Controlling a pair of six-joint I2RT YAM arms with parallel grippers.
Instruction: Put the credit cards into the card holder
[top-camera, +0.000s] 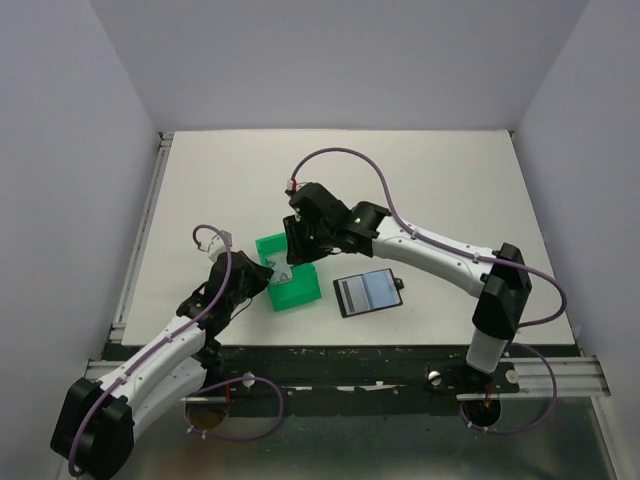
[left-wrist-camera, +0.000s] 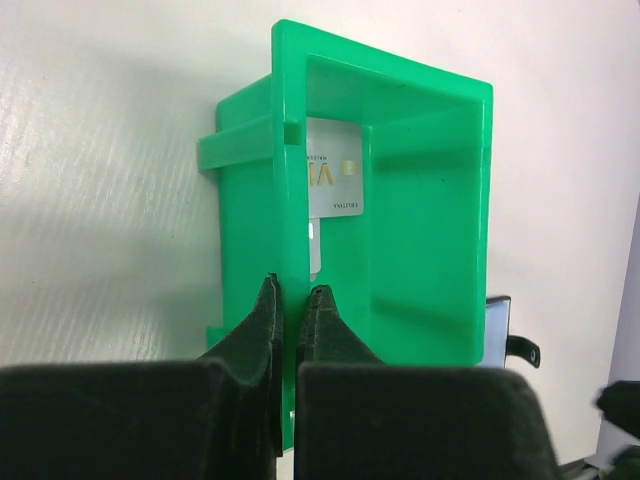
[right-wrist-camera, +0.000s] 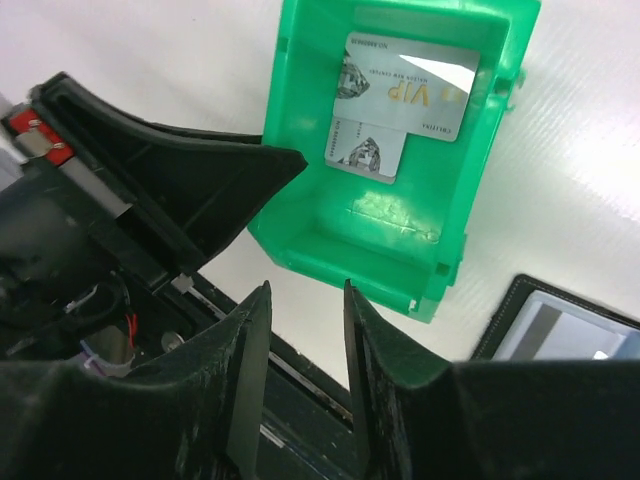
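Observation:
Two silvery cards lie in the green box. In the right wrist view one VIP card partly overlaps a second card on the box floor. My left gripper is shut on the box's side wall, one finger inside and one outside. Over the box in the top view hangs my right gripper, hiding part of it. Its fingers stand apart in the right wrist view with nothing between them. The open card holder, dark-edged with grey and pale blue insides, lies right of the box.
The white table is clear behind the box and to the far right. A dark gap runs along the table's front edge. Both grippers are close together around the box.

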